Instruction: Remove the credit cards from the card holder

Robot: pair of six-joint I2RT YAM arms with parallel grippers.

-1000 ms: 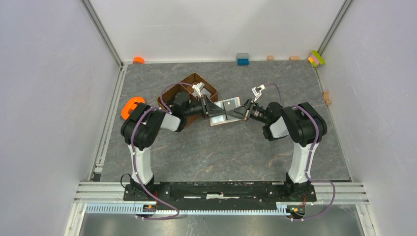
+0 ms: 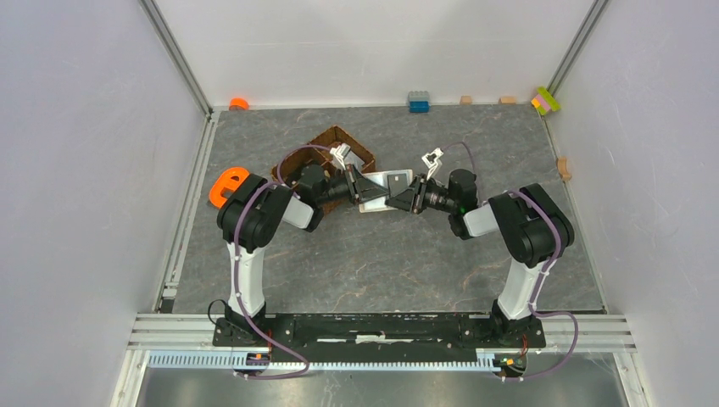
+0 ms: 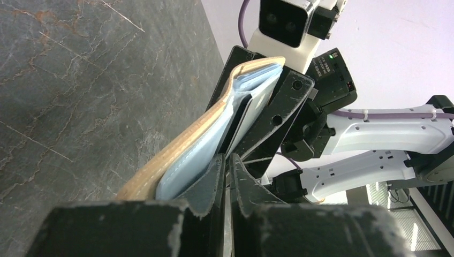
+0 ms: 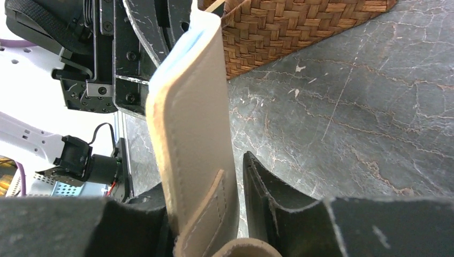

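Note:
The card holder (image 2: 373,177), beige outside with a pale blue lining, spreads between the two grippers in the top view, a dark panel (image 2: 397,181) on its inner face. In the left wrist view the holder (image 3: 201,150) is seen nearly edge-on. My left gripper has its fingertips close together at the inner dark and grey layers; whether they pinch a card does not show. My right gripper is open around the holder's beige outer side (image 4: 198,123), with a gap beside its right finger (image 4: 254,176). The left finger's tip is hidden behind the holder.
A woven basket (image 2: 341,133) with compartments stands partly under the left arm. An orange ring-like object (image 2: 227,182) lies to its left. Blocks (image 2: 418,102) line the back edge. The front middle of the grey table (image 2: 386,263) is clear.
My right gripper has shifted a little left and its wrist has turned. The holder has swung from a slight tilt to nearly straight. My left gripper has barely moved.

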